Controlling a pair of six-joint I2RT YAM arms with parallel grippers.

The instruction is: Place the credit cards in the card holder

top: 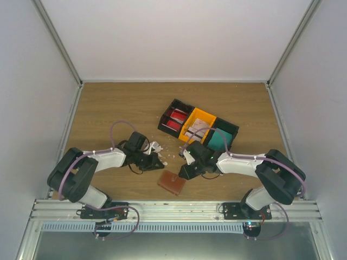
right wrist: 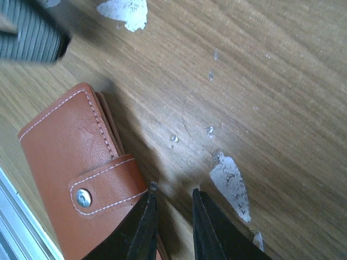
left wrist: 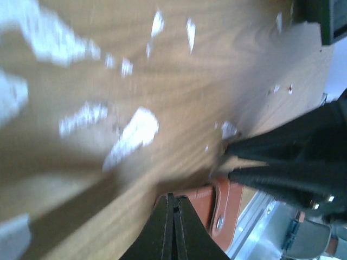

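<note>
The brown leather card holder [top: 171,183] lies on the table between my arms, its snap strap [right wrist: 111,184] fastened. Just past its upper edge, my left gripper is shut with nothing visible between its fingers. At the holder's right side, my right gripper has its fingertips a little apart; bare wood shows between them, and one finger is close against the strap's edge. Whether it pinches the holder's edge is unclear. Red cards [top: 174,123], pale cards [top: 197,128] and a teal card [top: 217,140] appear to lie in the tray.
Behind the arms stands the three-part tray, black at the left [top: 167,112], orange in the middle [top: 204,114] and black at the right [top: 229,127]. White worn patches [right wrist: 230,184] mark the wood. The table's far side is otherwise clear.
</note>
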